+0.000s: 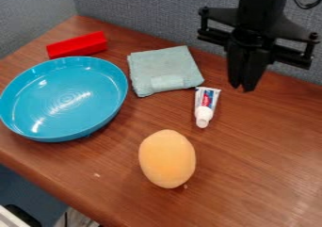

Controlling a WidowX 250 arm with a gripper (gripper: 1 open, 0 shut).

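Note:
The black gripper [244, 76] hangs at the upper right, above and right of a white toothpaste tube [205, 107], its fingers pointing down; whether they are open or shut is hard to tell. Left of the tube lies a folded grey-green cloth [165, 66]. A blue plate [63, 99] is on the left, with a red block [77, 44] behind it. An orange, egg-shaped object [167, 158] lies at the front middle.
The wooden table [265, 165] is clear on the right. Grey padded walls stand at the back, and the table's edge runs along the left.

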